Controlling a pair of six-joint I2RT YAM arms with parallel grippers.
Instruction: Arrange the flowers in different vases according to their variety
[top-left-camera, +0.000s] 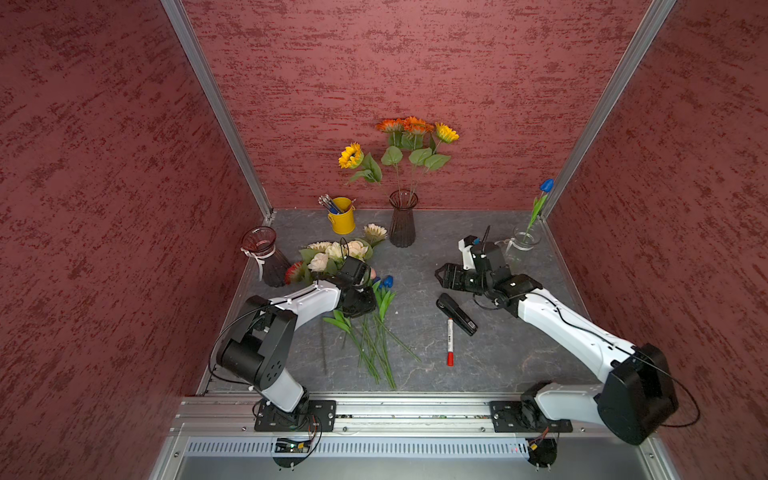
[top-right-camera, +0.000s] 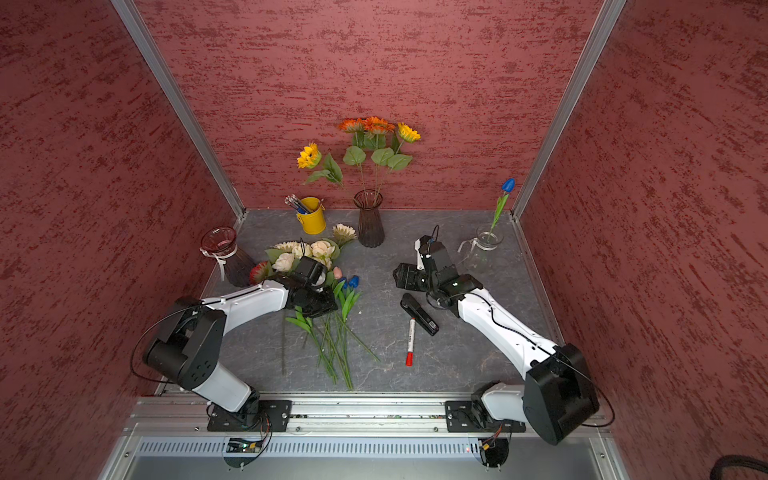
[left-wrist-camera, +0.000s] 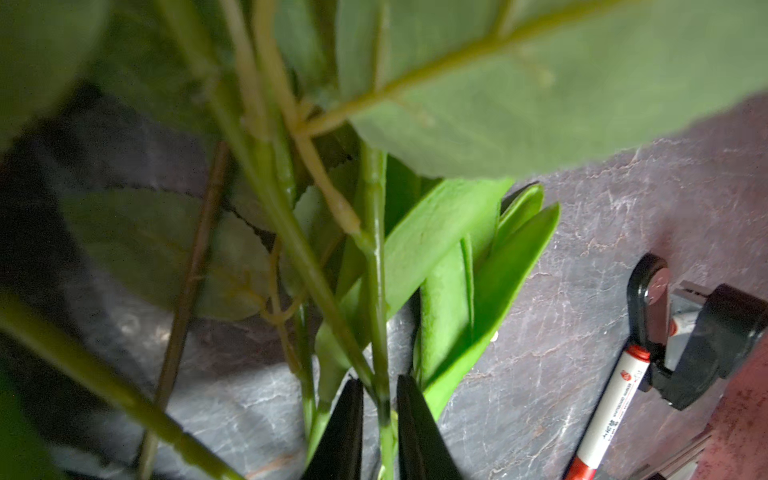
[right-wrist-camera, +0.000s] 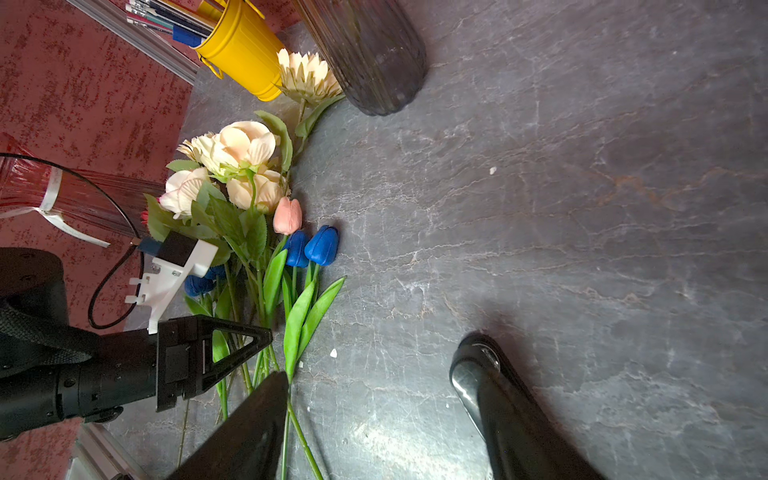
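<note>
Over the pile of loose flowers, my left gripper stands partly open, with a thin green stem (left-wrist-camera: 378, 320) between its fingers. The pile holds cream flowers (right-wrist-camera: 244, 148), a pink tulip (right-wrist-camera: 288, 216), blue tulips (right-wrist-camera: 321, 245) and a red bloom (top-left-camera: 295, 273). Above the bare table, my right gripper is open and empty. Sunflowers and orange blooms (top-left-camera: 416, 125) rise from the dark vase (top-left-camera: 402, 220) at the back. One blue tulip (top-left-camera: 546, 185) leans in the clear glass vase (top-left-camera: 525, 238) at right. The dark vase with a white ribbon (top-left-camera: 270, 260) looks empty.
A yellow bucket (top-left-camera: 342, 217) of brushes stands at the back. A black stapler (top-left-camera: 457, 313) and a red-capped marker (top-left-camera: 450, 342) lie front of centre, near my right gripper. Bare tabletop lies between the flower pile and the right arm.
</note>
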